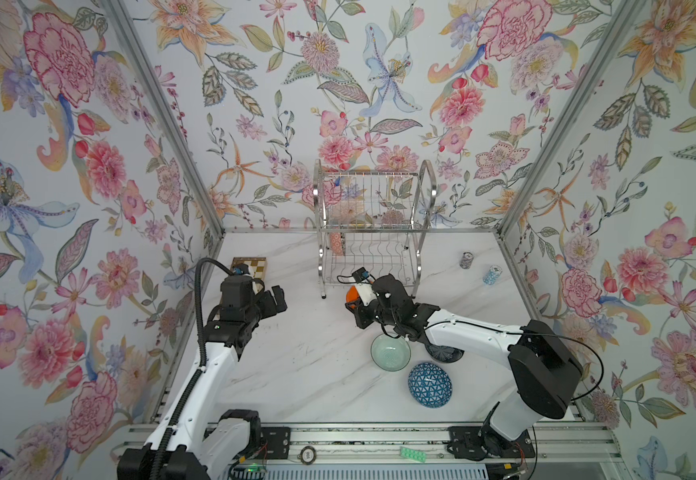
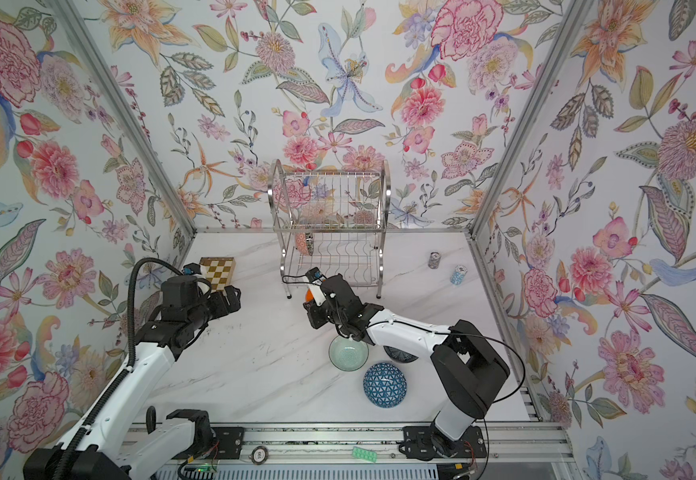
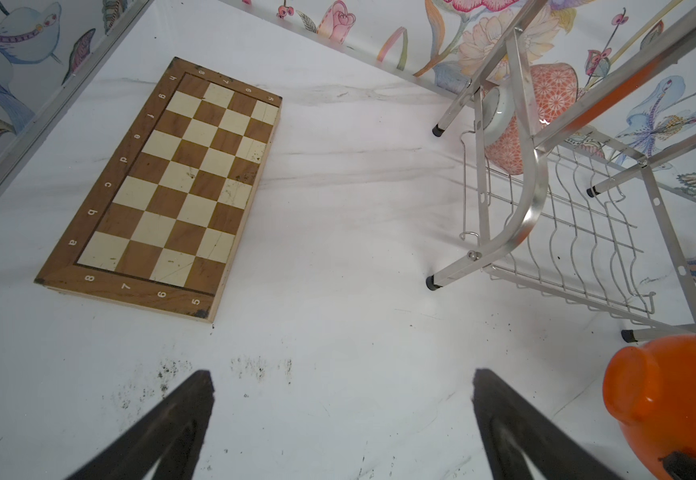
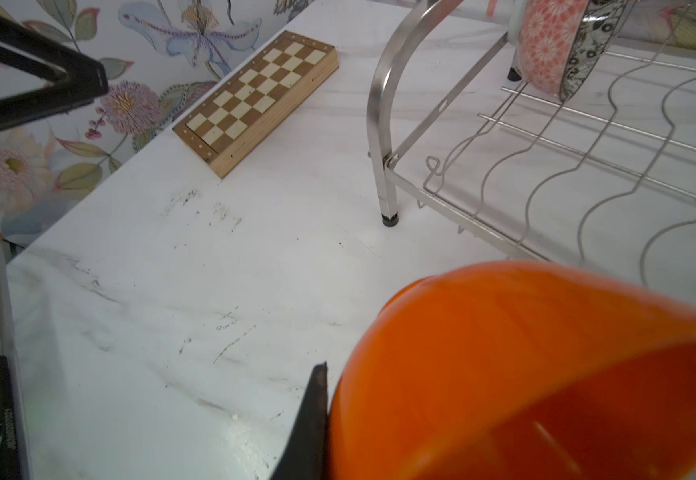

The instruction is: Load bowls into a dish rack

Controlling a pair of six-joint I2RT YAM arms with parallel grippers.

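An orange bowl hangs tilted above the table, just in front of the metal dish rack. My right gripper is shut on its wall; one dark finger shows against the bowl, the other is hidden. My left gripper stands open and empty over the left side of the table. A pink patterned bowl, black-and-white inside, stands on edge at the lower tier's left end. On the table are a pale green bowl, a blue patterned bowl and a dark bowl, partly under the right arm.
A wooden chessboard lies at the back left. Two cans, one dark and one light blue, stand right of the rack. Much of the lower tier's wire floor is bare, and the table's middle left is clear.
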